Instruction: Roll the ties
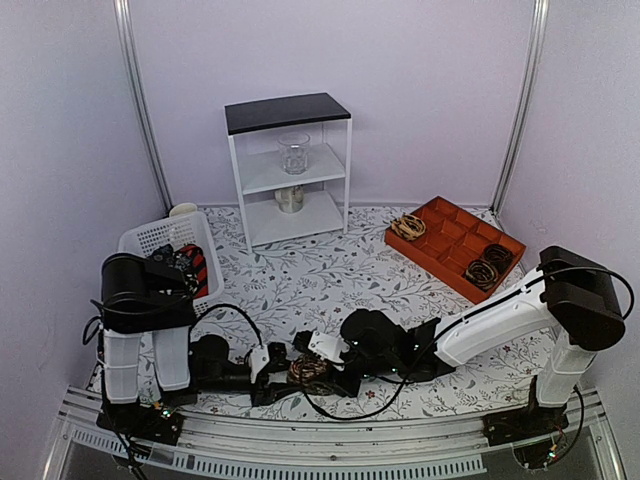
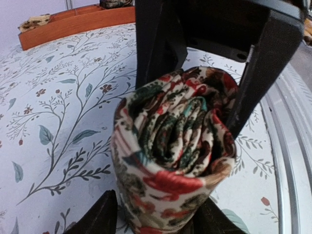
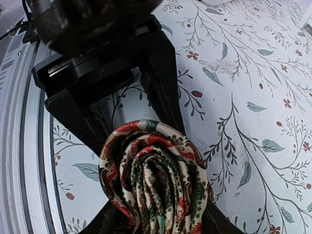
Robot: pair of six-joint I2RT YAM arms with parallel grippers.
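Note:
A patterned tie (image 2: 170, 190), red, cream and dark green, is wound into a roll standing on edge on the table, its folded layers showing in both wrist views. From above, the roll (image 1: 308, 371) sits between the two grippers near the front edge. My left gripper has its fingers apart on either side of the roll. Around the same roll from the other side, my right gripper also has its fingers parted. Whether either pair presses on the cloth is unclear. In the right wrist view the left gripper's fingers (image 3: 80, 119) reach the roll's side.
An orange divided tray (image 1: 460, 245) at the right holds several coiled ties. A white basket (image 1: 150, 237) with ties stands at the left. The shelf (image 1: 290, 170) with a glass is at the back. Mid-table is clear.

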